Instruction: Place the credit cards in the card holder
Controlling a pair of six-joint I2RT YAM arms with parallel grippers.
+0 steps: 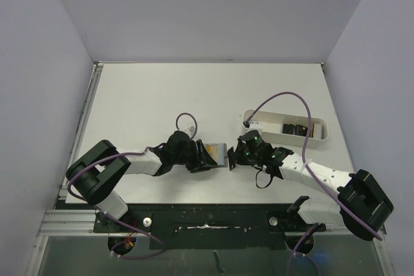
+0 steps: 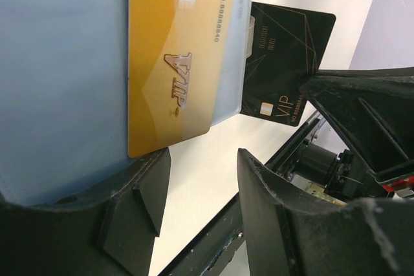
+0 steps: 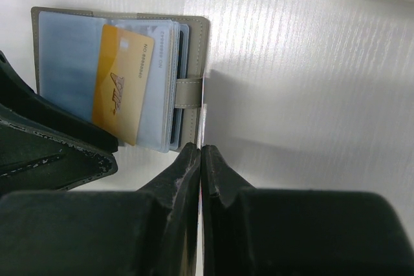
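Observation:
The grey card holder (image 3: 194, 50) lies open on the table, its clear sleeves spread, with a gold VIP card (image 2: 174, 50) (image 3: 123, 82) lying in one. My left gripper (image 1: 199, 158) stands open low at the holder's near edge. My right gripper (image 1: 238, 154) is shut on a black VIP card, held upright beside the holder's strap edge; in the right wrist view the card shows only as a thin edge between the fingertips.
A white tray (image 1: 272, 121) with more cards, mostly black, stands at the back right. The back and left of the table are otherwise clear.

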